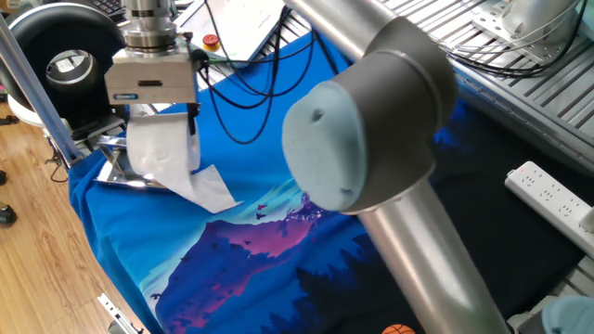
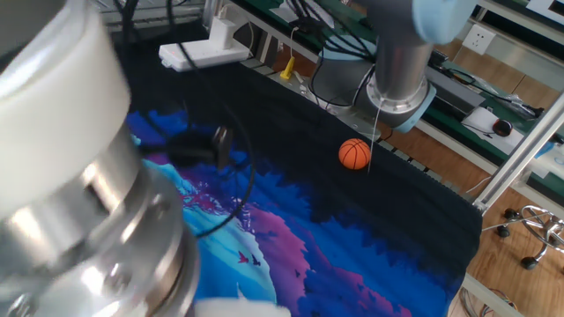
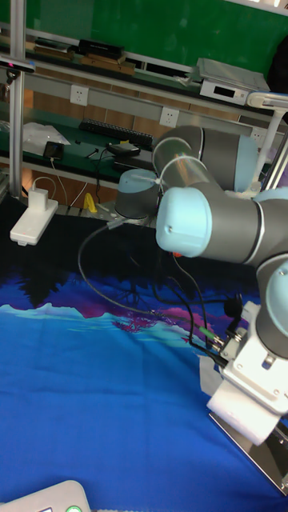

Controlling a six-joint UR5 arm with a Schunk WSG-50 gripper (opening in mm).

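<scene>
My gripper (image 1: 162, 118) points down at the left of the table, shut on a white paper roll (image 1: 167, 144) held between its fingers. A loose paper tail (image 1: 215, 191) hangs from the roll towards the lower right. Around the roll's lower left sits a shiny metal holder (image 1: 115, 165); whether the roll rests in it cannot be made out. In the third exterior view the white roll (image 3: 241, 411) appears under the gripper, with the dark holder plate (image 3: 266, 461) beside and below it. Exterior view 2 shows mostly the wrist close up, with the fingers out of sight.
A blue printed cloth (image 1: 251, 278) covers the table. An orange basketball (image 2: 354, 154) lies on its dark part, and a white power strip (image 1: 553, 199) at the right edge. Black cables (image 1: 251, 97) hang beside the gripper. The cloth's middle is clear.
</scene>
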